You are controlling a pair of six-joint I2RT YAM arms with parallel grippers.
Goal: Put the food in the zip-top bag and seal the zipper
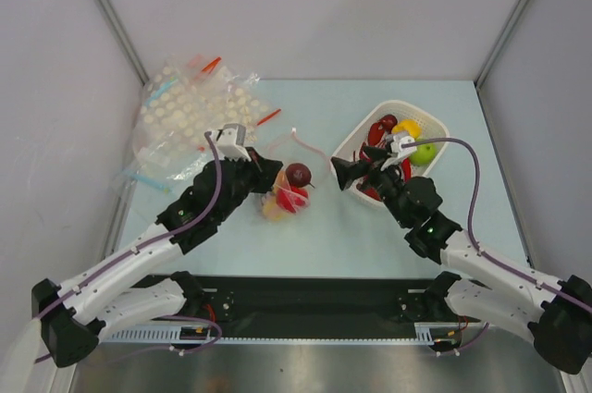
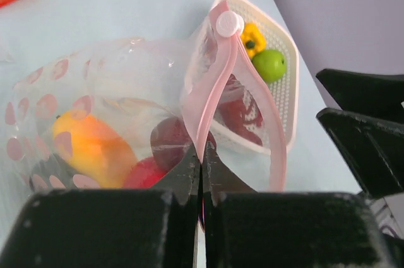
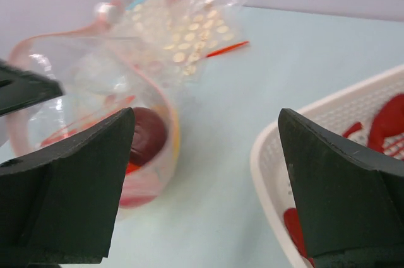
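Note:
A clear zip bag [image 2: 142, 60] with a pink rim stands with its mouth open. In it lie a dark red round food [image 1: 298, 175], a red one [image 1: 291, 199] and a yellow-orange one [image 2: 95, 148]. My left gripper is shut on the bag's pink rim, which runs down between its fingertips. To the right of the bag, my right gripper [image 1: 344, 171] stands open with nothing between its fingers. In the right wrist view the dark red food [image 3: 149, 134] shows inside the bag mouth, by the left fingertip of my right gripper.
A white basket [image 1: 437, 125] at the right holds a yellow pepper [image 1: 407, 128], a green apple [image 1: 424, 153] and several red foods. Flat dotted bags [image 1: 185, 116] with red and blue sliders lie at the back left. The table front is clear.

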